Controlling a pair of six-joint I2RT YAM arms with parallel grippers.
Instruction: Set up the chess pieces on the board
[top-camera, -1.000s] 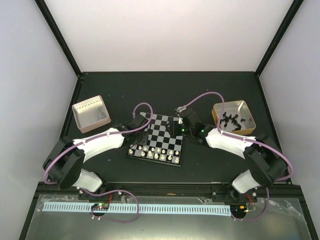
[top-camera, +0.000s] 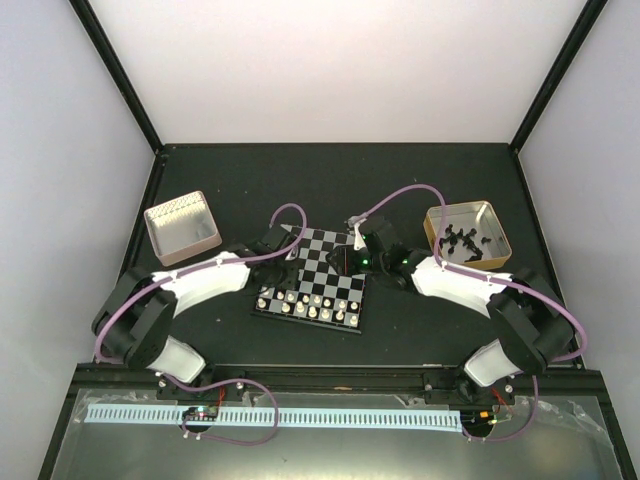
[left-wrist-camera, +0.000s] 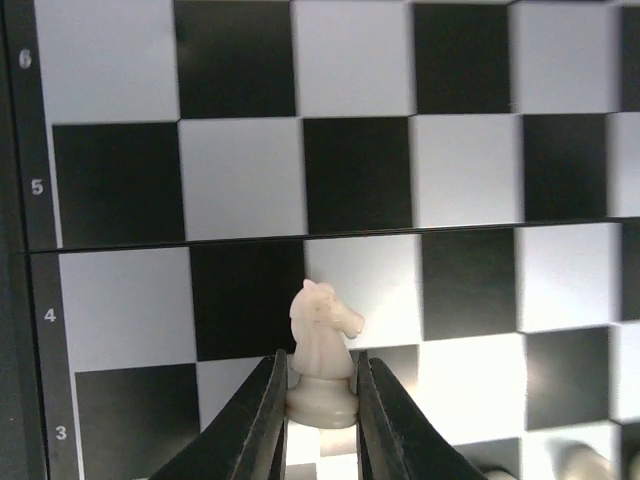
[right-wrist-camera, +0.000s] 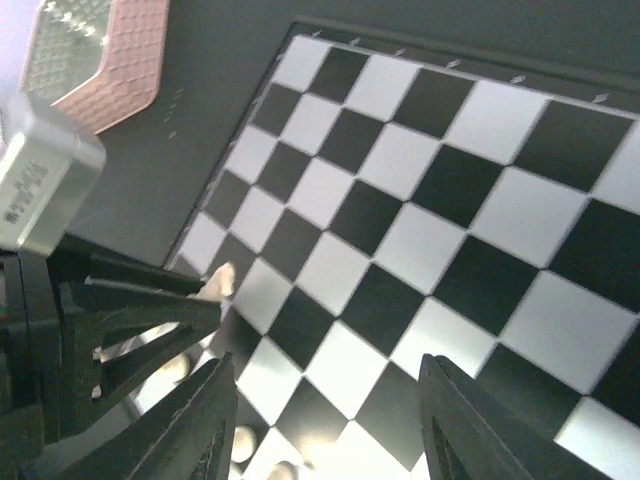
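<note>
A white knight (left-wrist-camera: 322, 345) is held over the board squares, its base pinched between the left gripper's fingertips in the left wrist view. My left gripper is shut on it, low over the left part of the chessboard (top-camera: 332, 246). In the right wrist view, the knight's head (right-wrist-camera: 218, 280) pokes out past the left gripper's dark fingers (right-wrist-camera: 150, 300). The right gripper stands open above the board, nothing between its fingers. White pieces (top-camera: 312, 312) fill much of the board's near rows.
At the right, a box (top-camera: 497, 262) holds several black pieces. A pinkish box (top-camera: 208, 243) stands at the left, no pieces visible in it. The board's far squares are bare. Both arms hover close together over the board.
The left gripper has moved a little further in over the board.
</note>
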